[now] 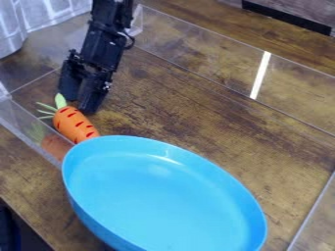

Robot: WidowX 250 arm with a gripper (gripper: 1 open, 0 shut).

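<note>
An orange toy carrot [74, 125] with green leaves lies on the wooden table at the left, its lower end by the rim of a large blue oval bowl [157, 196] in the lower middle. My black gripper [81, 98] hangs just above the carrot's leafy end, pointing down. Whether its fingers are open or shut is too dark to tell.
Clear panels edge the wooden surface [210, 118] at the left, back and right. A white cloth [26, 20] hangs at the top left. The middle and back right of the surface are free.
</note>
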